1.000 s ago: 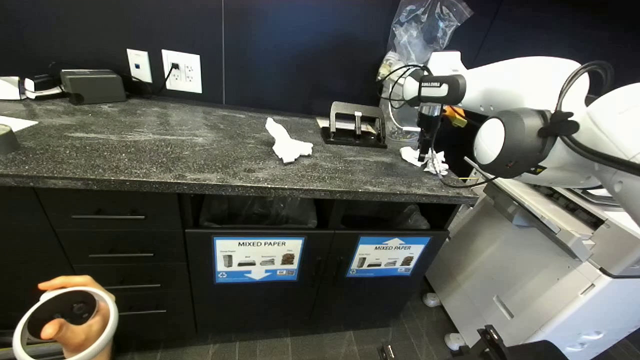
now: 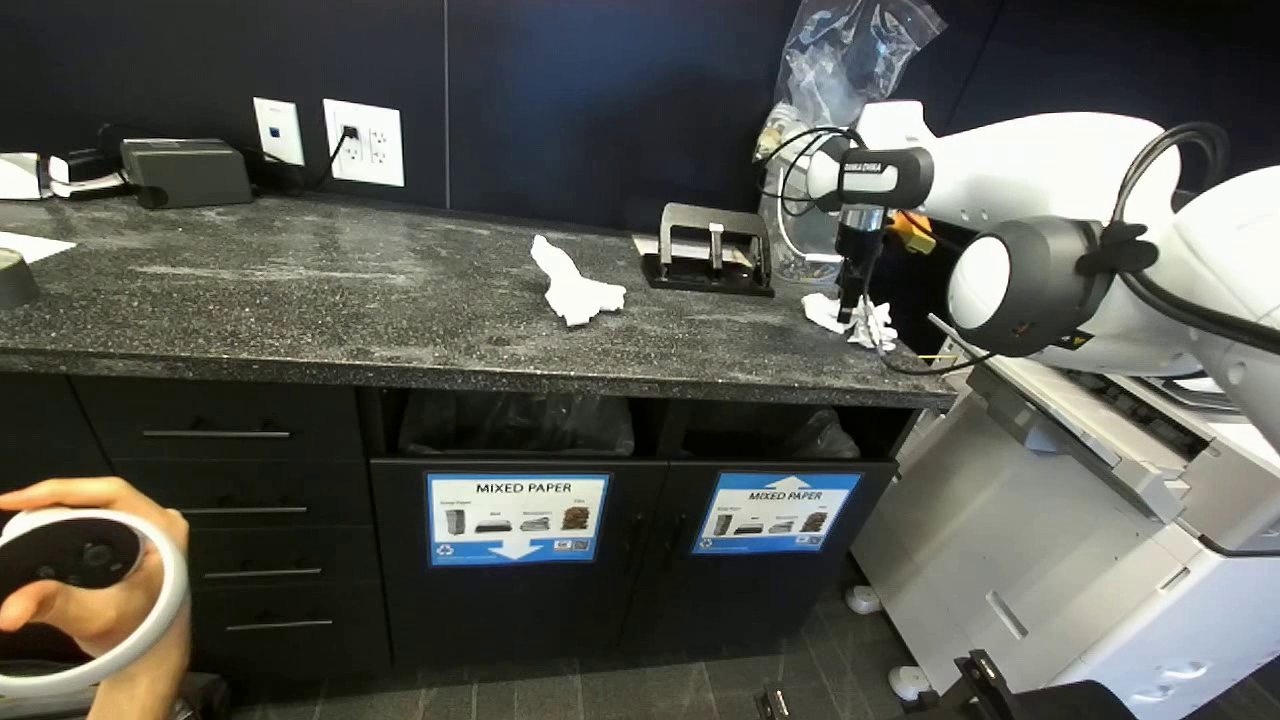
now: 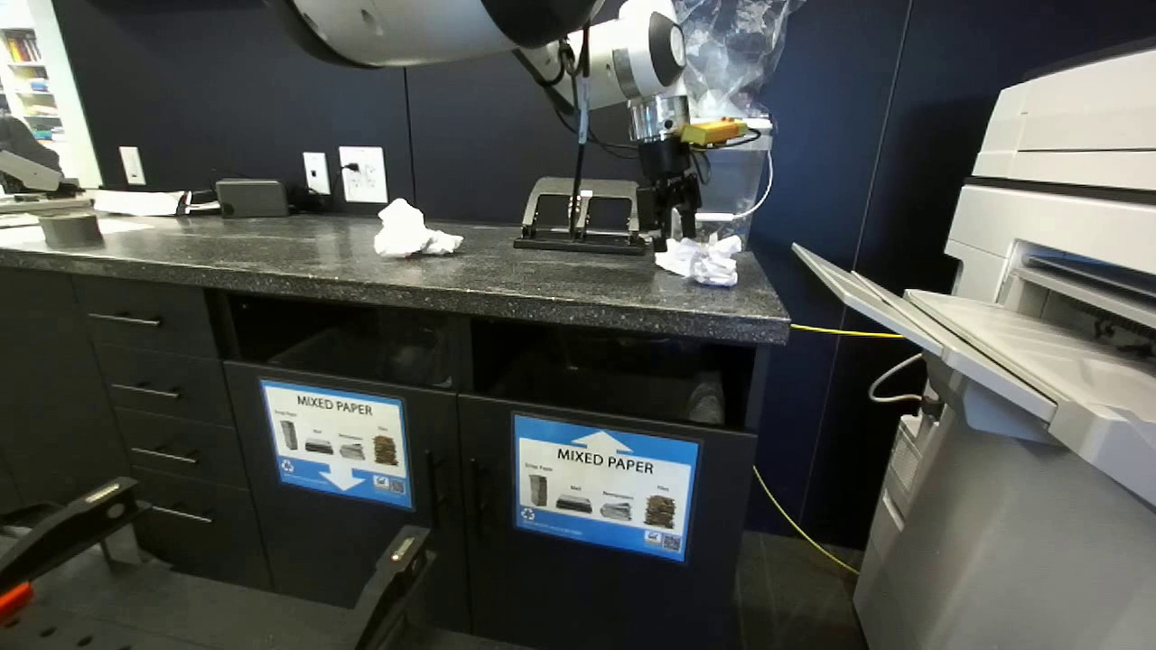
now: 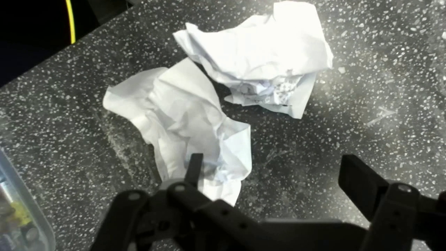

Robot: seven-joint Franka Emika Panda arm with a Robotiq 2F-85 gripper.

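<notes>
Two crumpled white papers lie close together at the counter's right end. In the wrist view the nearer paper [image 4: 188, 121] reaches under the left fingertip, while the farther paper [image 4: 259, 50] lies beyond the fingers. My gripper is open, its fingers wide apart, the left one over the nearer paper and the right one over bare counter. Pointing down, the gripper [image 3: 674, 233] hangs low over the papers [image 3: 704, 262] in exterior view 2. A third crumpled paper [image 2: 576, 288] sits by itself near the middle of the counter [image 2: 396, 312].
A black hole punch [image 2: 710, 254] stands at the back, left of my gripper. Behind the gripper is a clear container [image 3: 737, 179] with a plastic bag above. A printer [image 3: 1040, 357] stands to the right. Under the counter are two bin openings [image 2: 516, 422]. The counter's left-middle is clear.
The arm and the papers look almost unchanged. A person's hand with a white ring-shaped controller has shifted left and up at the lower left.
</notes>
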